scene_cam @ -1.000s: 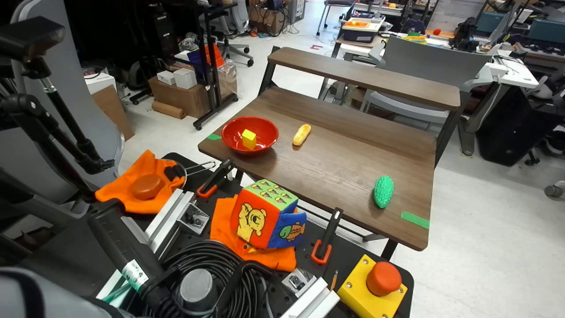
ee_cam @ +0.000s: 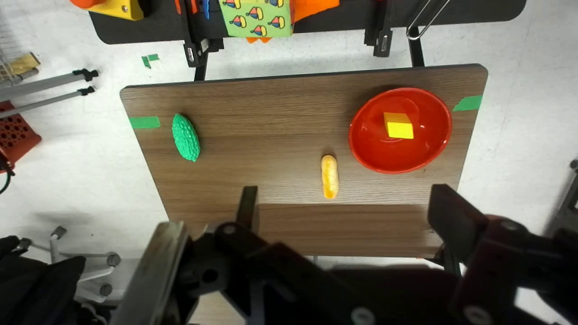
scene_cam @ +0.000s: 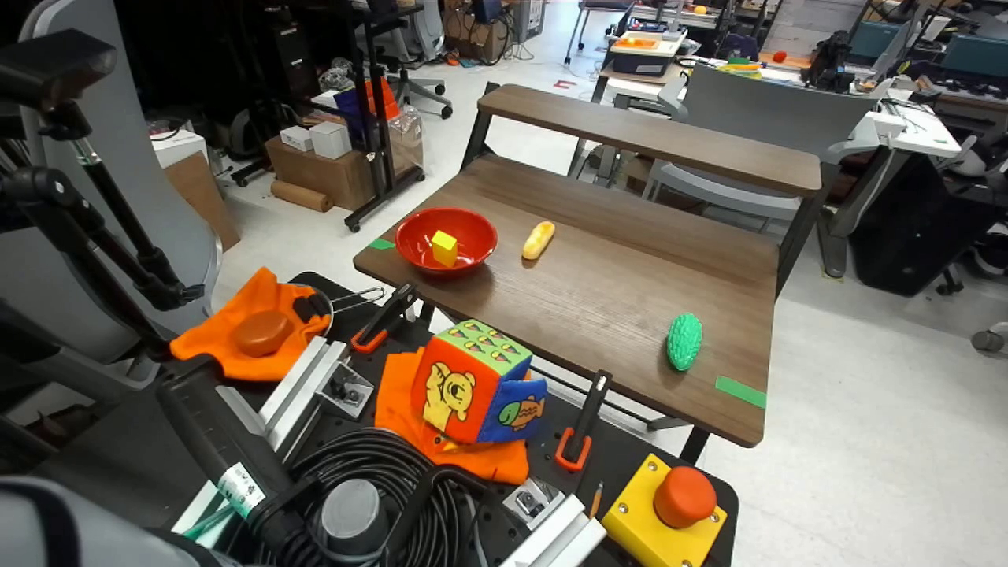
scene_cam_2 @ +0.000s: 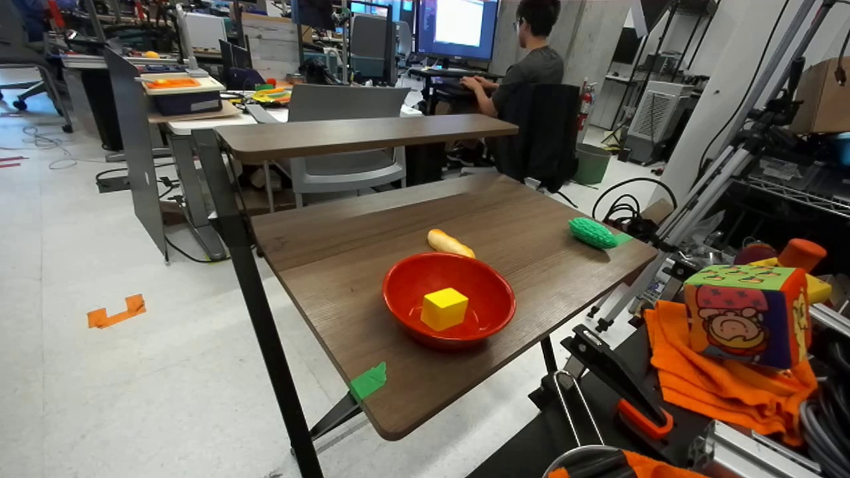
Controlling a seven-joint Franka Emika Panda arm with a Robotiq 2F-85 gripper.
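In the wrist view my gripper hangs over the table, its two dark fingers wide apart and nothing between them. Below it on the wood lies a yellow bread-shaped piece (ee_cam: 330, 178), apart from the fingers. A red bowl (ee_cam: 368, 154) stands near one end of the table, with a yellow block (ee_cam: 399, 127) inside it. Toward the opposite end rests a bumpy green vegetable-like toy (ee_cam: 185, 137). Both exterior views show the same bowl (scene_cam: 472, 264), bread piece (scene_cam_2: 450, 243) and green toy (scene_cam_2: 593, 232); the gripper is outside those two views.
A raised shelf (scene_cam: 652, 137) runs along the table's far side. Opposite, a black bench holds a soft picture cube (scene_cam: 477, 383), clamps and a red-and-yellow button box (scene_cam: 666, 510). Green tape (scene_cam: 741, 391) marks the table ends. Between bread piece and green toy the wood is clear.
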